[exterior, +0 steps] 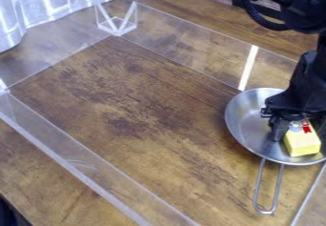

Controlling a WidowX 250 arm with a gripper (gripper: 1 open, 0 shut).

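At the right edge, a silver pan (pixel 245 130) with a long wire handle (pixel 268 192) lies on the wooden floor of the workspace. In it sits a yellow block (pixel 303 145) with a red and white patch on its top. My black gripper (pixel 284 120) comes down from the upper right into the pan, at the back of the block. Its fingertips are dark and partly hidden, and whether they hold the block is hard to tell.
Clear plastic walls border the workspace on the left, back and front right. A clear plastic corner brace stands at the back-left corner, near a pale curtain. The middle of the wooden surface (pixel 128 106) is clear.
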